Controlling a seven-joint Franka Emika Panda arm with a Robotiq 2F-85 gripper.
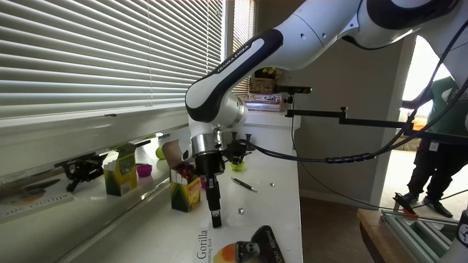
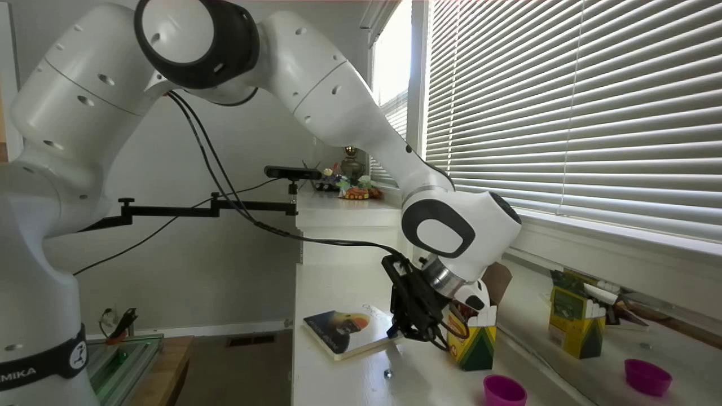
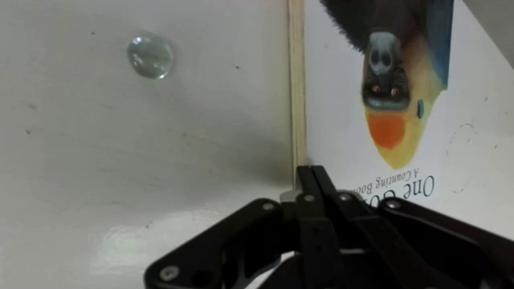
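Observation:
My gripper is shut, its two black fingertips pressed together with nothing between them. In the wrist view they sit over the near part of the edge of a gorilla counting book (image 3: 337,125), which lies flat with its pale page edge to the left. The book's cover lies outside the fingers. From exterior view 1, the gripper (image 1: 216,225) points down at the end of the book (image 1: 232,252). The arm partly hides the book (image 2: 348,331) in exterior view 2. Whether the fingertips touch the cover cannot be made out.
A clear glass bead (image 3: 150,57) lies left of the book. A crayon box (image 1: 185,193) stands beside the arm, with a magenta cup (image 2: 505,390) close by. A pen (image 1: 244,185) lies farther back. The counter's open edge is on the right in exterior view 1.

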